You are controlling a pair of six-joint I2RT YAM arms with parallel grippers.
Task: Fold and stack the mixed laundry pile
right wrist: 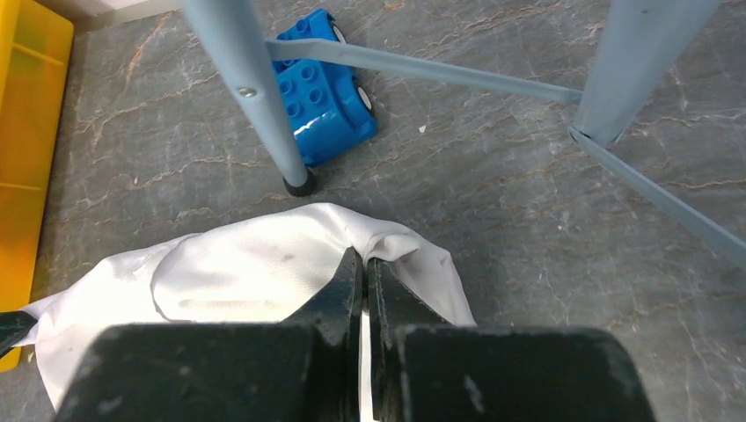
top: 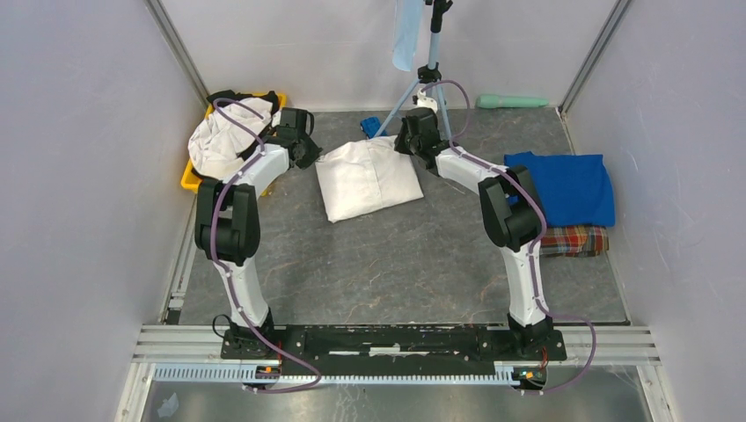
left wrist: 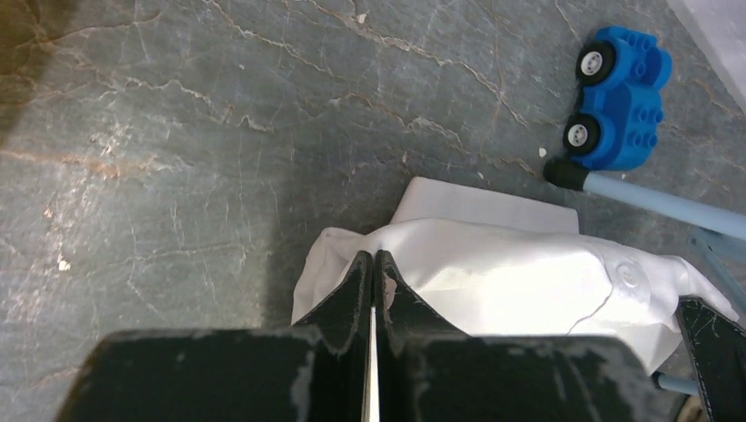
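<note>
A white cloth lies in the middle of the floor area, its near part flat and its far edge raised between my two grippers. My left gripper is shut on the cloth's left far corner. At the other end, my right gripper is shut with the white fabric bunched between its fingertips. The raised edge runs from one gripper to the other with a slack fold. To the right, a folded blue cloth rests on a folded plaid cloth.
A yellow basket at the far left holds white and dark laundry. Close behind the white cloth stand a tripod leg and a blue toy car. The near floor is clear.
</note>
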